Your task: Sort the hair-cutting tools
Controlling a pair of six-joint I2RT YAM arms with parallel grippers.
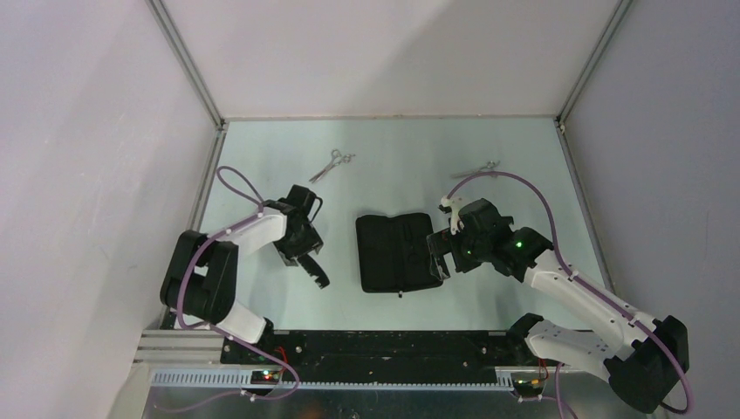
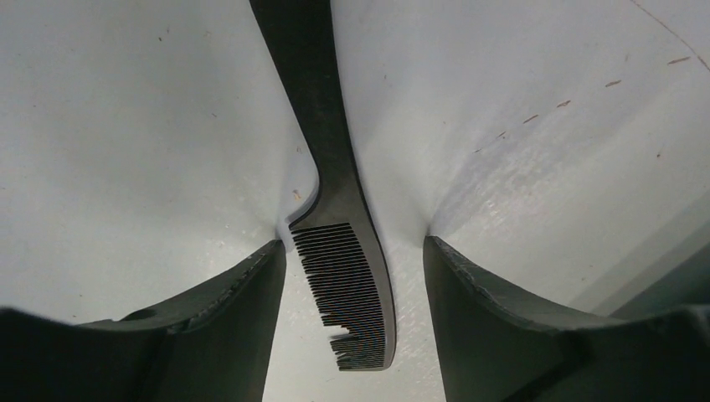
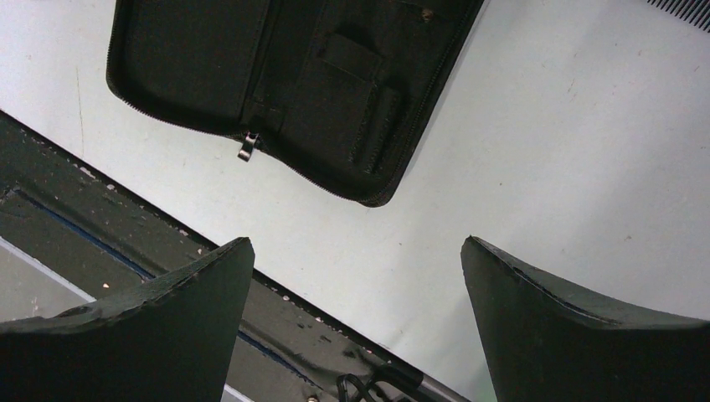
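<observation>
A black comb (image 1: 311, 269) lies on the table at the left, under my left gripper. The left wrist view shows its neck and toothed end between the parted fingers, which are low over the surface. An open black zip case (image 1: 380, 253) lies flat in the middle. Two pairs of silver scissors lie at the back, one left of centre (image 1: 328, 168) and one at the right (image 1: 471, 170). My right gripper is open beside the case's right part, with nothing between its fingers.
The table (image 1: 401, 153) is bordered by walls at back and sides and a dark strip along the front edge. Bare surface lies between the scissors and the case, and in front of the case.
</observation>
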